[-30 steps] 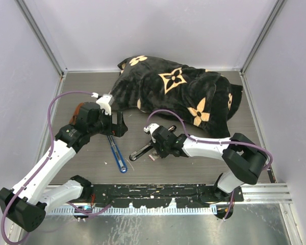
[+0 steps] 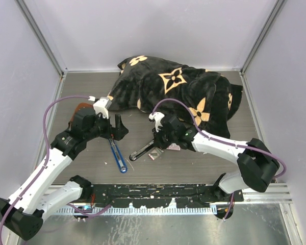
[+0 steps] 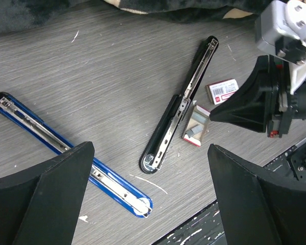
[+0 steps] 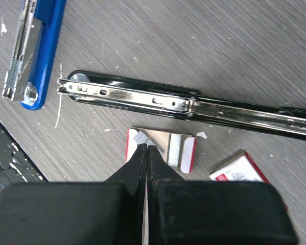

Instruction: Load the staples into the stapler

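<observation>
A black stapler (image 3: 169, 125) lies opened out flat on the table, its metal channel facing up. Below it in the right wrist view sits a small open staple box (image 4: 187, 153) with a grey staple piece (image 4: 154, 145) inside. My right gripper is shut, its tips appearing over that box's near side; nothing shows between them. From the left wrist view, the right fingers (image 3: 245, 102) stand to the right of the open box. My left gripper (image 2: 113, 131) is open and empty, above the table near the blue stapler (image 3: 117, 186), which also lies opened out.
A second, closed staple box (image 4: 239, 171) lies right of the open one. A dark patterned blanket (image 2: 173, 97) fills the back of the table. Something brown (image 2: 81, 108) is partly hidden behind the left arm. Bare table (image 3: 107, 81) separates the two staplers.
The fingers of my right gripper closed without catching the grey staple piece, which still lies in the open staple box. My right gripper has lifted and shifted a little toward the back, uncovering more of the open box and the closed one. The left arm has moved slightly. Both staplers stay put.
</observation>
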